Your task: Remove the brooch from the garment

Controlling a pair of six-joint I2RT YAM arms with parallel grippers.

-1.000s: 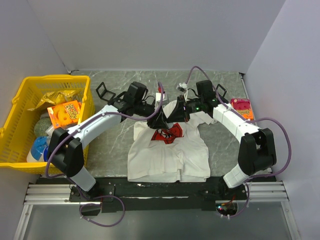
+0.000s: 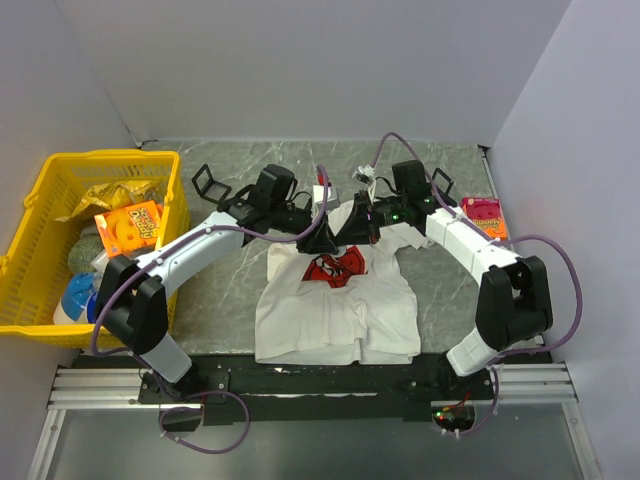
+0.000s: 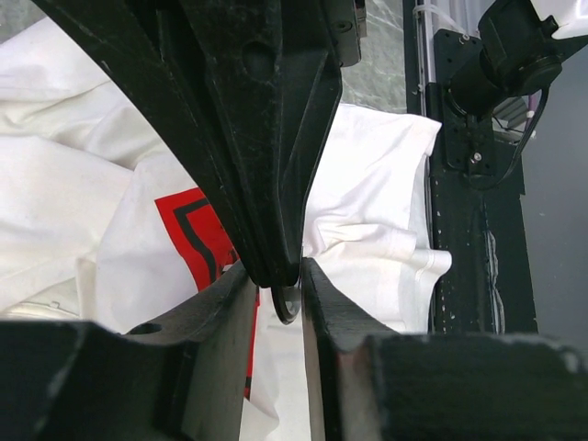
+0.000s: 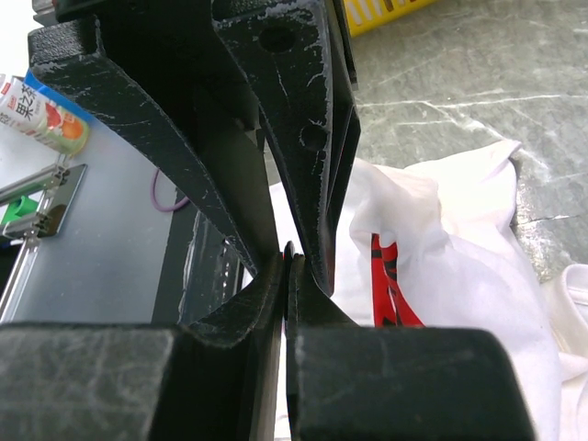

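The white garment (image 2: 335, 315) lies spread on the table, a red and black print (image 2: 335, 268) at its upper middle. Over that print my two grippers meet tip to tip. In the left wrist view a small silvery piece, seemingly the brooch (image 3: 287, 305), shows at the tip of my right gripper, which is shut on it. My left gripper is part open, its fingers on either side of the right one's tips in the right wrist view. Only a thin dark edge of the piece shows there. Whether its pin is still in the cloth is hidden.
A yellow basket (image 2: 180, 215) full of packages stands at the left. One red packet (image 2: 484, 217) lies at the right edge. Bare grey table (image 2: 215, 310) shows left of the garment. Both forearms crowd the space above the cloth.
My left gripper has shifted very slightly at the meeting point. The right arm and the garment look the same.
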